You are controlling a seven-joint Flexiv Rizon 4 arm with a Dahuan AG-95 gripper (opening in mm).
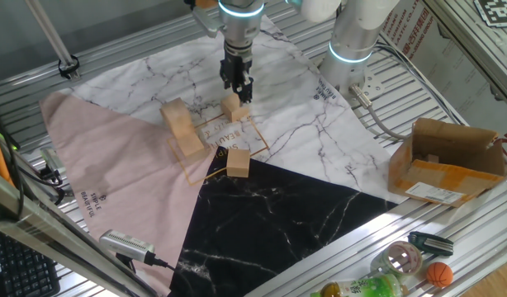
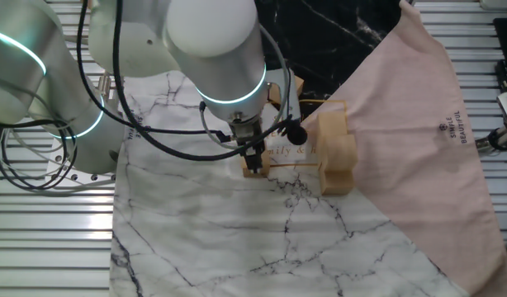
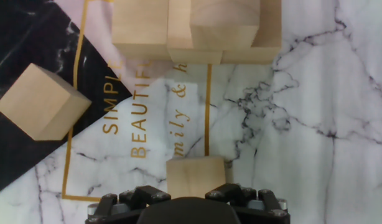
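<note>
My gripper [image 1: 240, 92] points downward just above a lone wooden block [image 1: 232, 107] on the white marble part of the cloth. In the wrist view the two fingers [image 3: 152, 194] stand apart, open, with that block [image 3: 196, 174] ahead of the gap between them. Nothing is held. A second single block [image 1: 238, 162] rests near the tip of the black part. The wooden blocks in the group [image 1: 184, 130] stand side by side at the border of pink and white, one of them stacked higher. In exterior view 2 the gripper [image 2: 254, 165] partly covers the lone block.
An open cardboard box [image 1: 448, 165] stands at the right, beyond the cloth. Tape, a bottle [image 1: 365, 288] and an orange ball [image 1: 438, 274] lie near the lower right edge. A grey camera [image 1: 127, 246] sits at the lower left. Much of the white cloth is bare.
</note>
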